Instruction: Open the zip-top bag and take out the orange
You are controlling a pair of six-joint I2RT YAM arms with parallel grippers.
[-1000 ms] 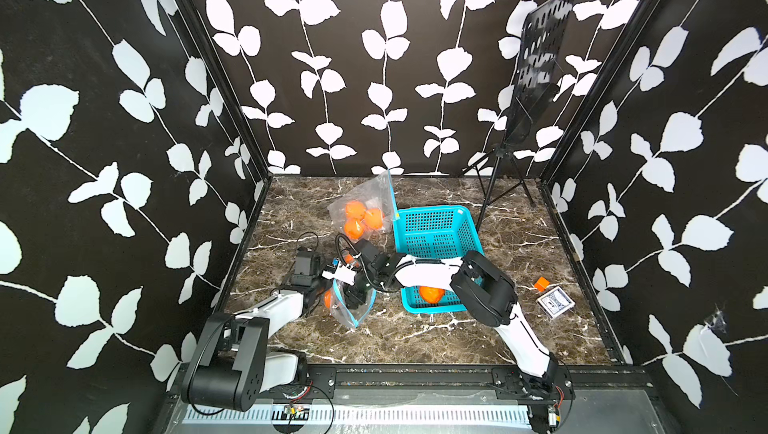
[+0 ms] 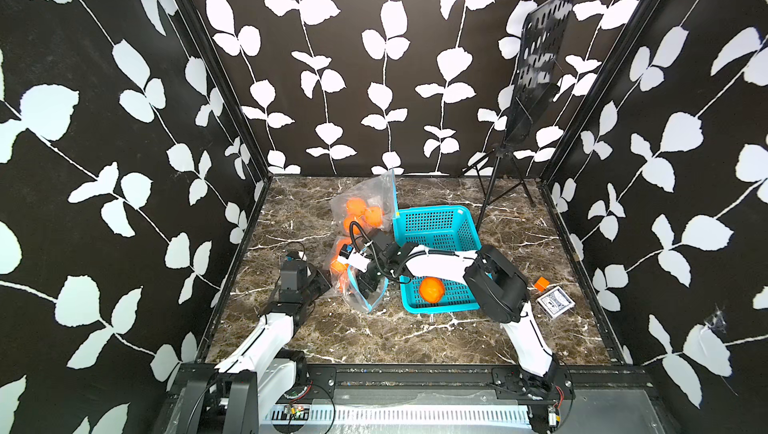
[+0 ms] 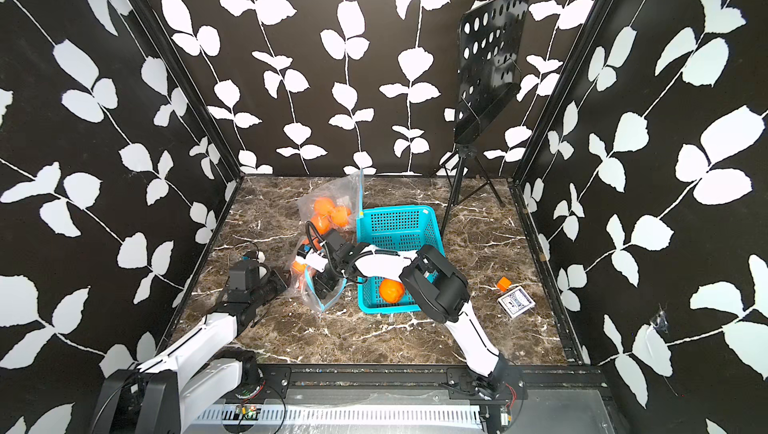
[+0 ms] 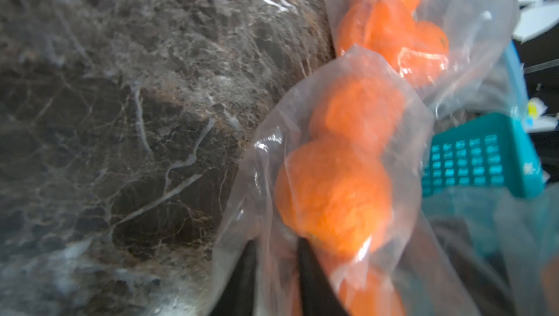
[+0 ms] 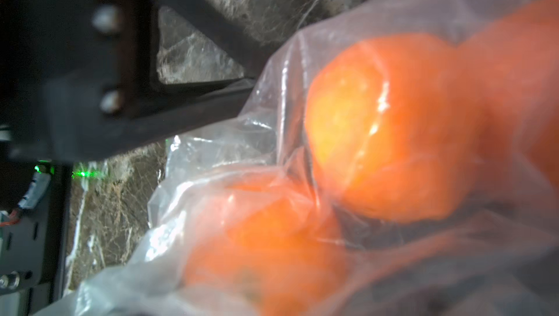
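Note:
A clear zip bag with oranges [image 4: 332,190] lies left of the basket, with a second bag of oranges [image 2: 356,211] behind it. My right gripper [image 2: 358,266] is at the front bag, partly under or behind its plastic; in the right wrist view bagged oranges [image 5: 396,123] sit close beside it. My left gripper [image 2: 316,282] is just left of that bag, its blurred fingertips at the bottom of the left wrist view, over the plastic. Whether either gripper holds plastic is unclear. One loose orange [image 2: 431,290] sits in the basket.
The teal basket [image 2: 436,218] stands right of the bags. An orange cube [image 2: 541,283] and a card box [image 2: 555,301] lie at the right. A black stand [image 3: 456,186] is at the back right. Marble table is clear at the front and far left.
Over the last second my right gripper and the front bag moved right and back, while the left gripper drew a little left and toward the front, away from the right one.

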